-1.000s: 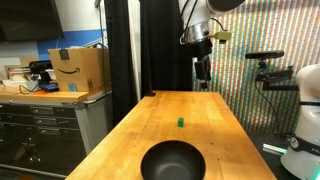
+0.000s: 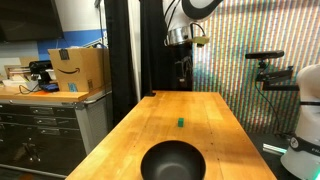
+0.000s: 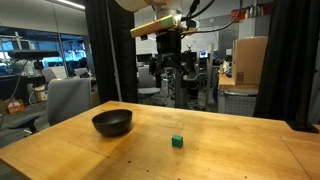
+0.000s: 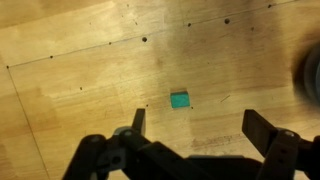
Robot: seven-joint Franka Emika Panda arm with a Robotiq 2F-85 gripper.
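A small green cube (image 4: 180, 100) lies alone on the wooden table, near the middle of the wrist view. It also shows in exterior view 1 as a green block (image 2: 181, 122) and in exterior view 2 as a teal block (image 3: 177, 141). High above the table hangs my gripper, its two fingers wide apart and nothing between them. In the wrist view the cube appears a little beyond the line between the fingertips. A black bowl (image 2: 173, 162) rests at the near end of the table in exterior view 1.
The wooden table (image 3: 235, 140) is largely bare around the cube. In the wrist view, the bowl's dark rim (image 4: 312, 75) is cut off at the right edge. Cardboard boxes (image 2: 78, 68) stand on a side cabinet, away from the table.
In exterior view 1 the arm and gripper have swung left, from over the table's right side to above the cube's area. The cube and bowl have stayed put.
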